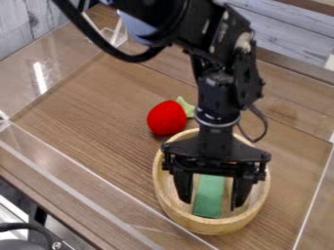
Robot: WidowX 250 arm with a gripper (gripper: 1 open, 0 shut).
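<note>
My black gripper point(210, 188) is open, its two fingers lowered into a round wooden bowl point(181, 213) in the lower middle of the view, around a green bar point(208, 200) lying in it. Part of the bar and the bowl's back are hidden by the gripper. Whether the fingers touch the bar cannot be told. A red round object point(164, 118) with a green piece beside it lies on the table just behind and left of the bowl.
The wooden table point(78, 117) is clear to the left. Its front-left edge and a pale wall or board at the back border it. A black cable lies at the lower left.
</note>
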